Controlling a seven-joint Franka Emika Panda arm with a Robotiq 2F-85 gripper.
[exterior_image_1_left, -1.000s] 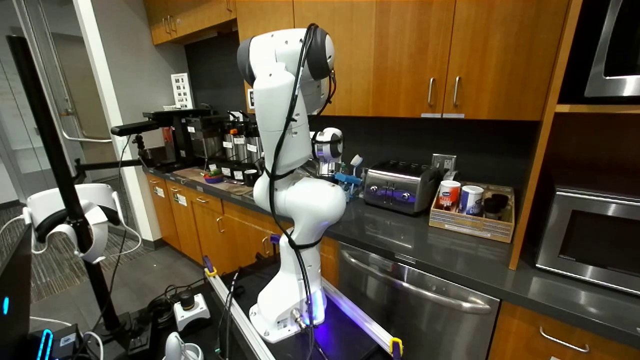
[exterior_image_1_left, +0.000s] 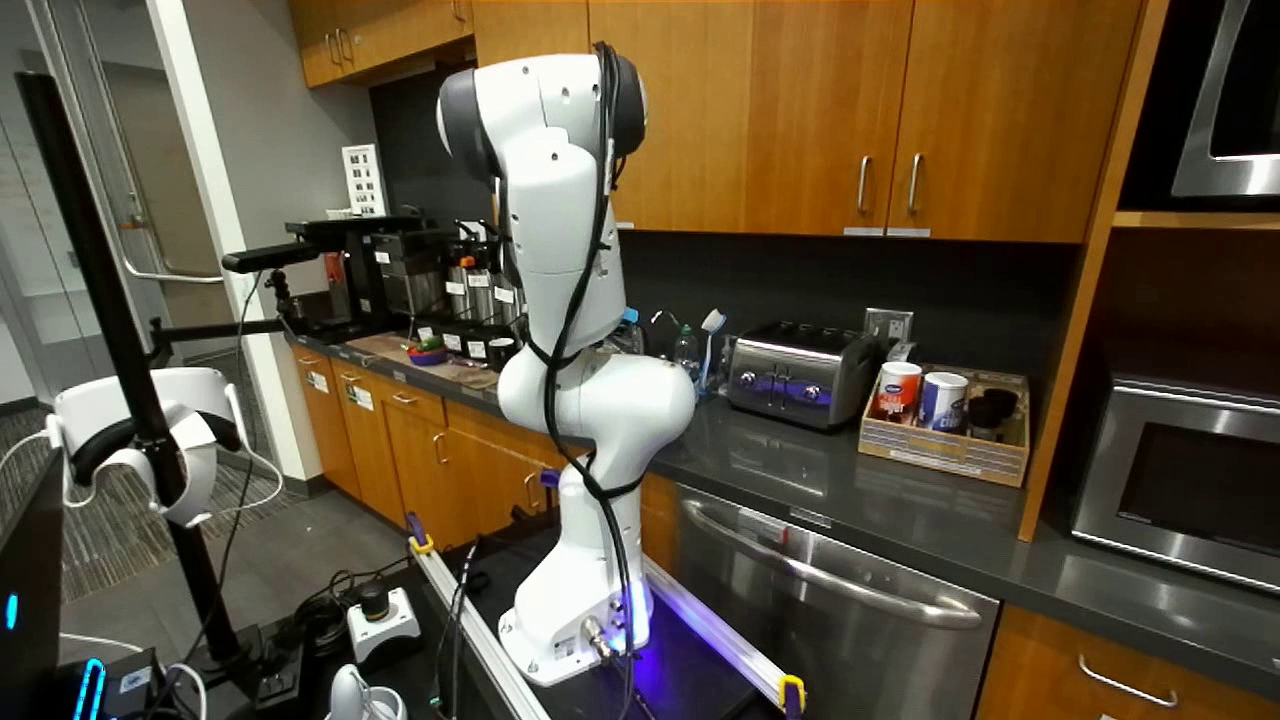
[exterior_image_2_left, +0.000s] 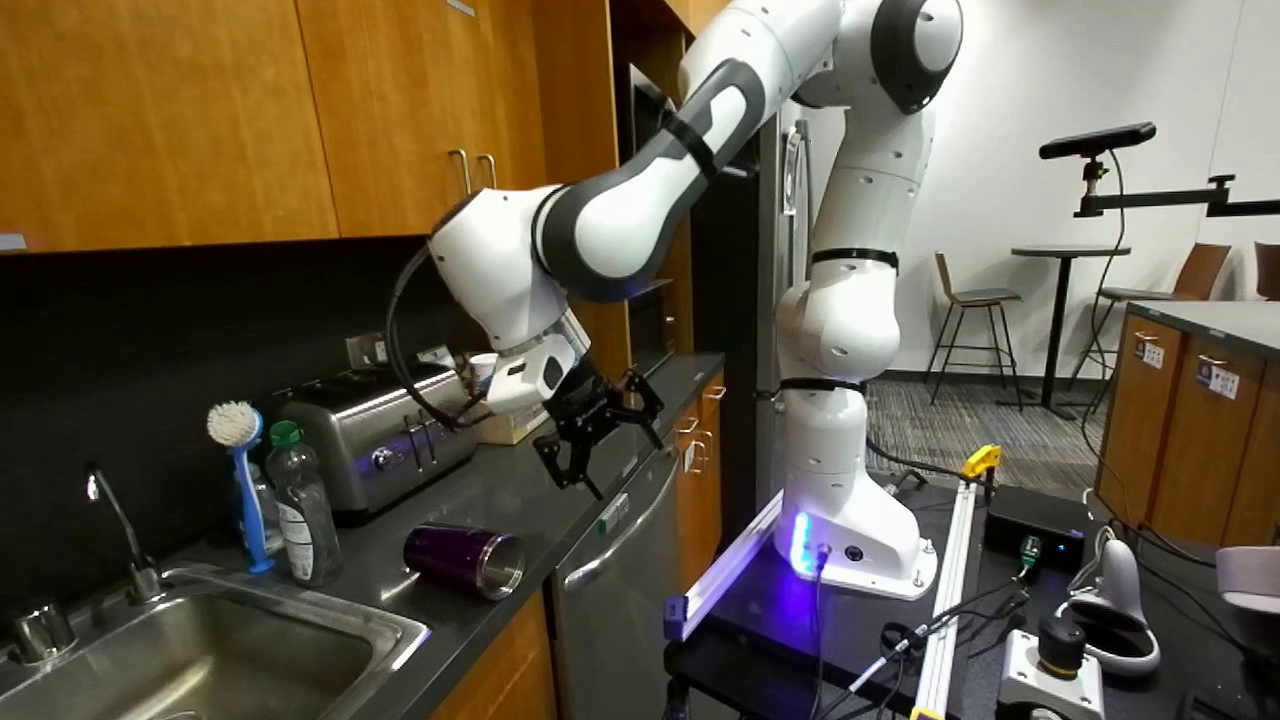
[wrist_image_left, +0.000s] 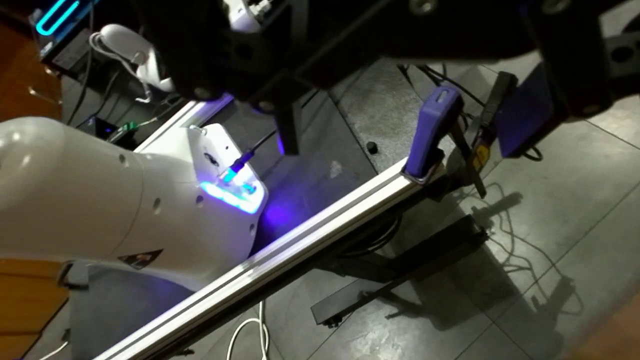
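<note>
My gripper (exterior_image_2_left: 625, 466) hangs in the air above the front of the counter, to the right of the tumbler and apart from it. Its dark fingers stand wide apart with nothing held between them, as the wrist view also shows, with one finger (wrist_image_left: 288, 132) at centre and the other at right. The purple metal tumbler (exterior_image_2_left: 446, 556) lies on its side on the dark counter (exterior_image_2_left: 510, 480), its open end facing right. In exterior view 1 the gripper and the tumbler are hidden by the arm.
A sink (exterior_image_2_left: 228, 654) lies left of the tumbler. Behind stand a brush (exterior_image_2_left: 248, 492), a green-capped bottle (exterior_image_2_left: 306, 516) and a toaster (exterior_image_2_left: 381, 438). A box (exterior_image_1_left: 948, 450) holds canisters. My base sits between metal rails (wrist_image_left: 264, 261).
The upper arm has swung left in exterior view 1. The wrist, seen a second ago beside the arm near the toaster, is now out of sight behind it.
</note>
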